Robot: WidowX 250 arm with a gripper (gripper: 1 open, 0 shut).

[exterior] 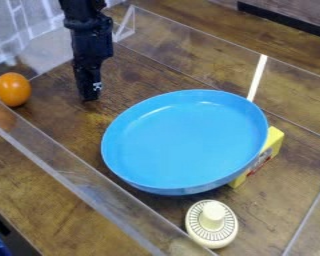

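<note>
My dark gripper (89, 91) hangs low over the wooden table at the upper left, just right of an orange (12, 89). It looks shut, with nothing visible between its fingers. A large blue plate (183, 140) fills the centre, apart from the gripper, to its lower right.
A yellow box (264, 156) lies partly under the plate's right edge. A cream round object (212, 224) stands at the bottom. A white strip (258, 78) is behind the plate. Clear partition walls border the area. The back of the table is clear.
</note>
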